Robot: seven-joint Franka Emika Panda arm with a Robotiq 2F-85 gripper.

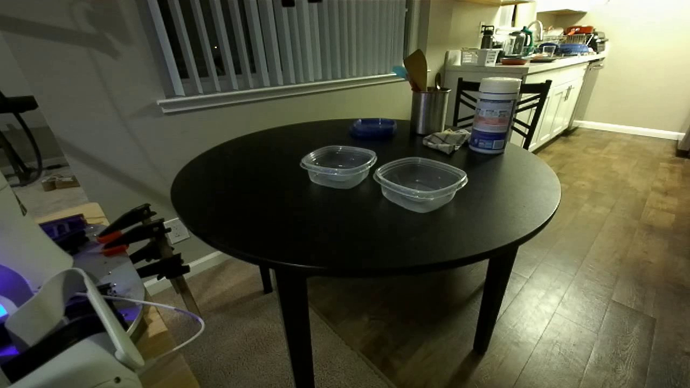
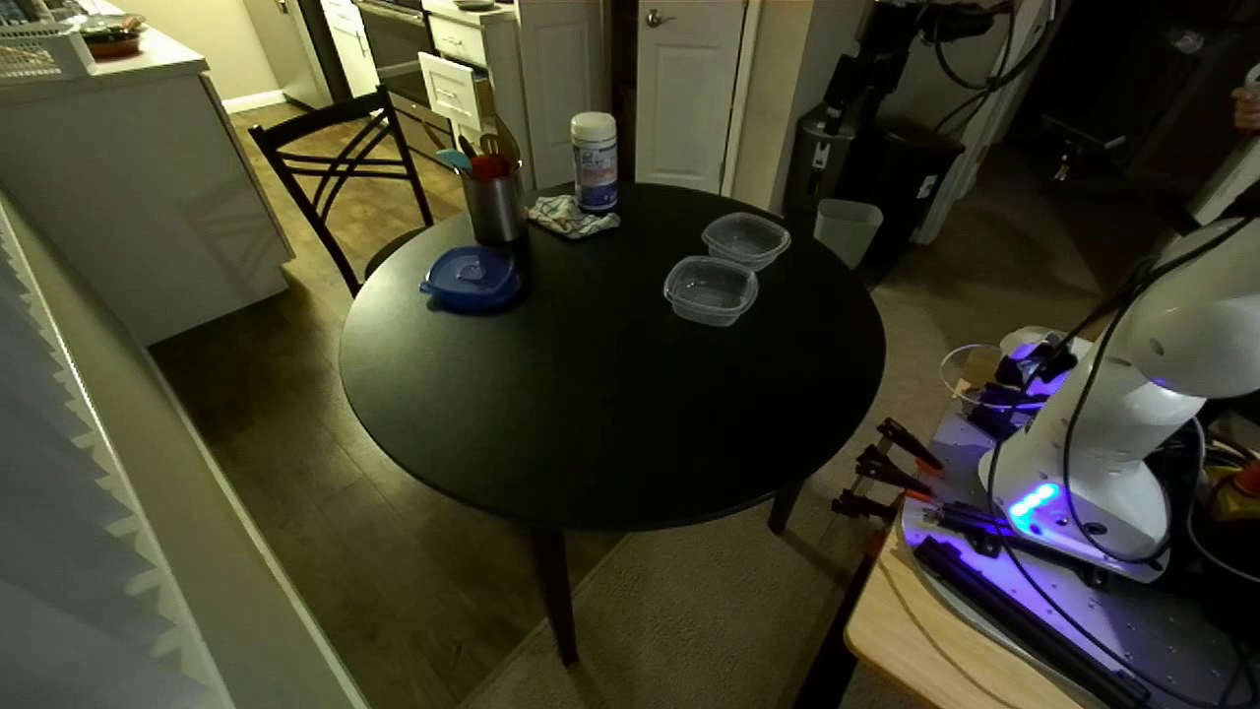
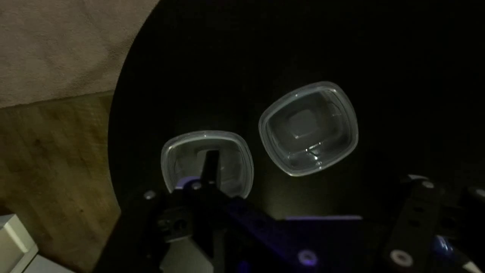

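Note:
Two clear, empty-looking plastic containers stand on the round black table (image 1: 271, 226). In exterior view 1, one container (image 1: 339, 166) sits left of the other container (image 1: 420, 184), their rims close together. From above, the wrist view shows a left container (image 3: 232, 159) near the table edge and a right container (image 3: 309, 129). My gripper is open, its dark fingers (image 3: 210, 166) wide apart with nothing seen between them. The left finger overlaps the left container in the picture; the height above it is unclear. Exterior view 1 shows only the gripper's fingertips, at its top edge.
A blue lidded container (image 2: 473, 279), a steel utensil holder (image 2: 495, 207), a folded cloth (image 2: 573, 218) and a wipes canister (image 2: 596, 163) stand toward the far side. A chair (image 2: 348, 165) stands behind the table. The window-side tabletop holds the blue container and the utensil holder.

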